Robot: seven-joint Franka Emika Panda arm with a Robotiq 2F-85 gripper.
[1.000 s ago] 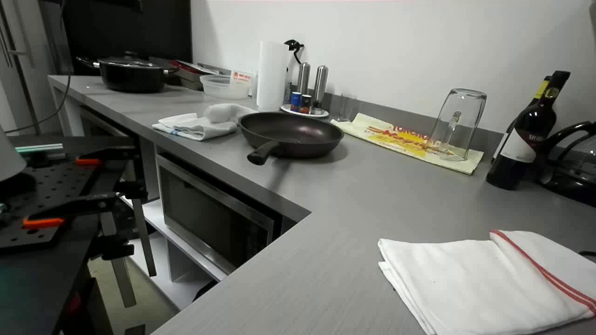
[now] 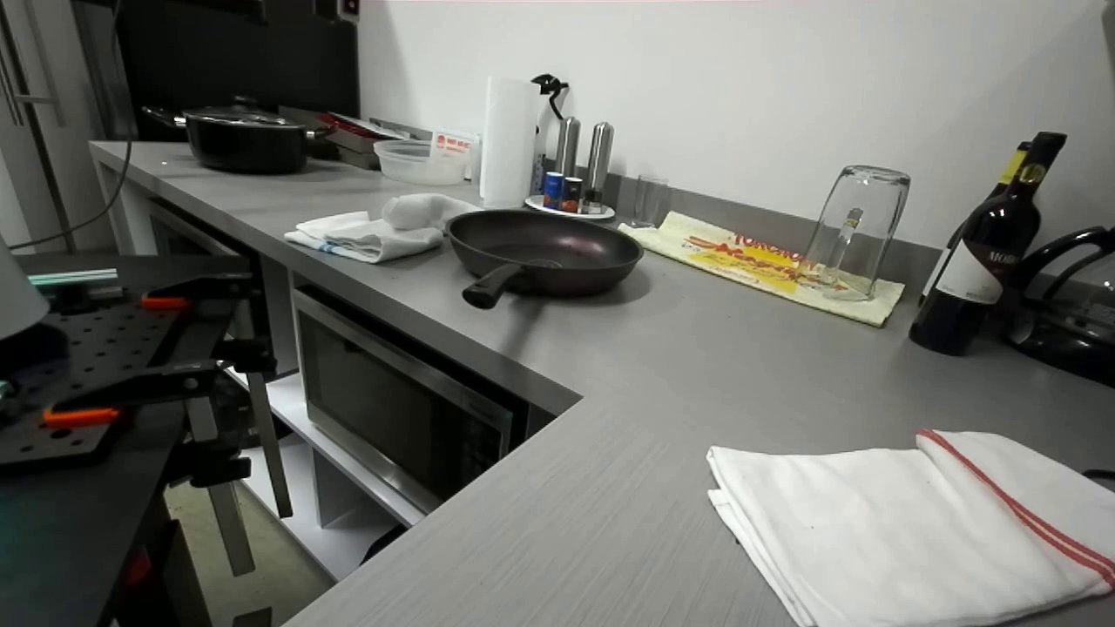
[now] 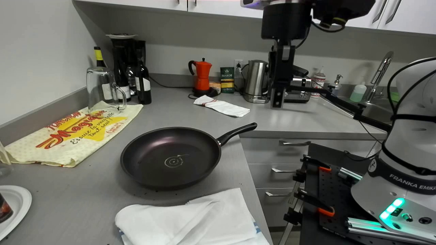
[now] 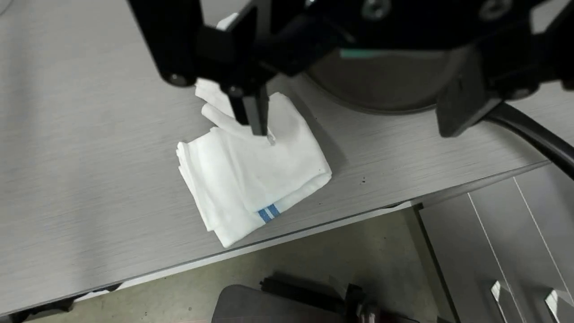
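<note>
My gripper is open, its two dark fingers wide apart in the wrist view with nothing held between them. In exterior view 2 the same gripper (image 3: 278, 100) hangs at the upper right, clear of the counter; exterior view 1 does not show it. Below it in the wrist view lies a folded white towel with a blue stripe (image 4: 269, 172), partly covered by the left finger. A dark frying pan (image 3: 171, 159) rests on the counter beside that towel, its handle pointing over the counter edge. Another white towel, red-striped (image 2: 899, 522), lies flat farther along the counter.
A glass mug (image 2: 857, 235) stands upside down on a yellow printed cloth (image 3: 69, 139). Wine bottles (image 2: 977, 261), a red moka pot (image 3: 202, 75) and a steel kettle (image 3: 256, 81) stand toward the back. Bare counter (image 2: 721, 345) lies between pan and red-striped towel.
</note>
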